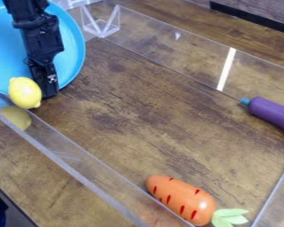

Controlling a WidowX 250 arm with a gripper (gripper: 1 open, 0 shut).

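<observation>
The black gripper (43,75) reaches down from the top left over a blue plate (72,55), its tip low near the plate's right side. A yellow lemon (25,93) lies at the plate's lower edge, just left of and below the gripper's tip. Whether the fingers are apart or closed, or touch the lemon, is unclear.
A toy carrot (180,197) lies at the bottom right and a purple eggplant (270,113) at the right edge. Clear plastic walls (97,173) bound the wooden surface (151,106), whose middle is free.
</observation>
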